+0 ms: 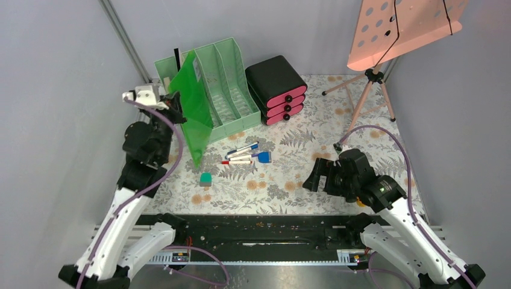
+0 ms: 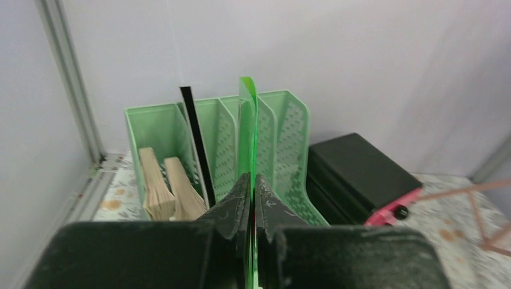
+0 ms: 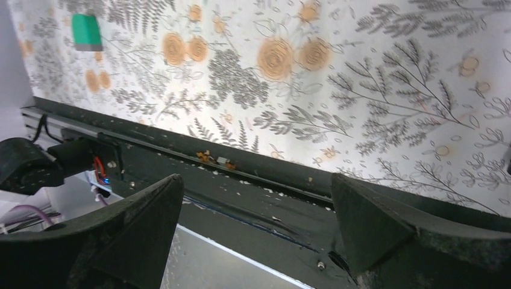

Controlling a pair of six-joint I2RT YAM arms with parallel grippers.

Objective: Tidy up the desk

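Observation:
A bright green folder [image 1: 190, 102] stands edge-on in the left wrist view, pinched between the closed fingers of my left gripper. From above, the folder appears across the left part of the pale green file organizer [image 1: 232, 127], its lower end sticking out toward the front. Whether it is inside a slot or clear of it I cannot tell. Beige books [image 2: 181, 186] and a black upright item [image 2: 199, 147] occupy the organizer's left side. Over the front right of the desk, my right gripper [image 1: 318, 183] is open and empty. Several markers [image 1: 240, 158] lie mid-desk.
A blue brush [image 1: 264, 157] lies beside the markers, and a green eraser [image 1: 205, 179] sits nearer the front. The black and pink drawer box [image 1: 277, 84] stands right of the organizer. A pink easel [image 1: 360, 102] fills the back right. Centre-right desk surface is bare.

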